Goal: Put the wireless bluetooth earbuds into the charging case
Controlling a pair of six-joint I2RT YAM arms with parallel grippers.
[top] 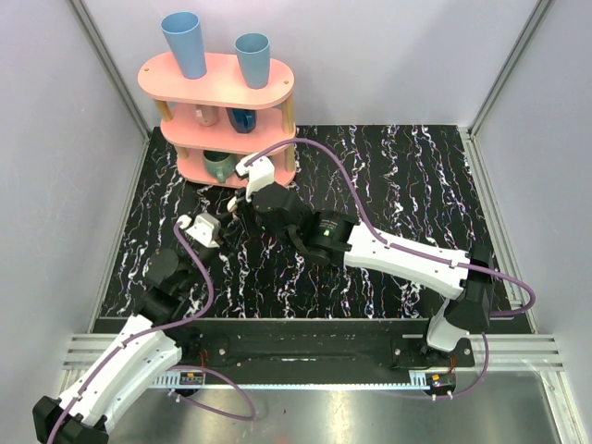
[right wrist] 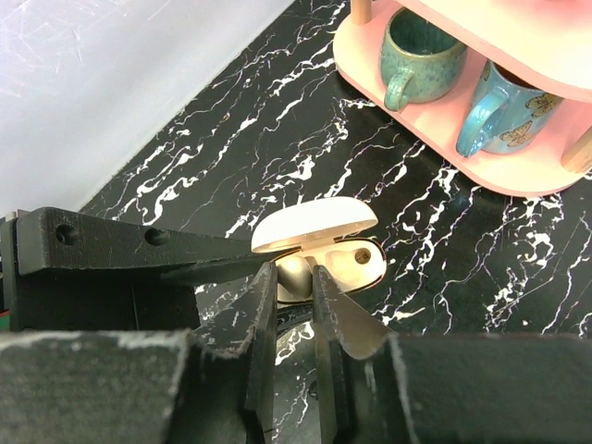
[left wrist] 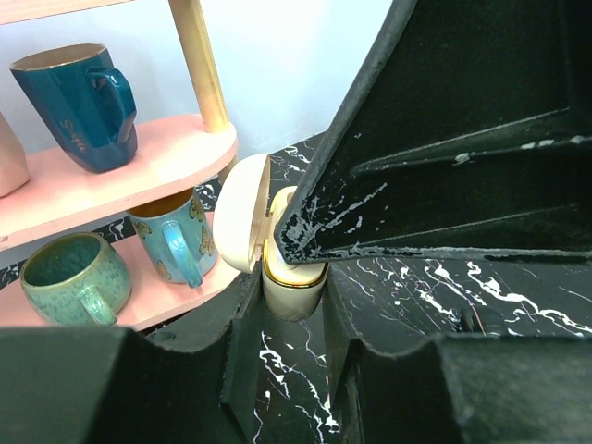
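Note:
The open white charging case [left wrist: 295, 294] is held by my left gripper, shut on its body, with the lid [right wrist: 313, 220] raised. In the right wrist view, a cream earbud [right wrist: 294, 268] sits at one cavity of the case, between the tips of my right gripper; the other cavity [right wrist: 356, 262] shows a dark opening. Whether the right fingertips grip the earbud or stand slightly apart from it is unclear. In the top view both grippers meet left of centre, largely hiding the case.
A pink three-tier shelf [top: 215, 76] with cups and mugs [right wrist: 421, 65] stands close behind the grippers. The black marble surface [top: 398, 185] is clear to the right. Walls enclose the back and sides.

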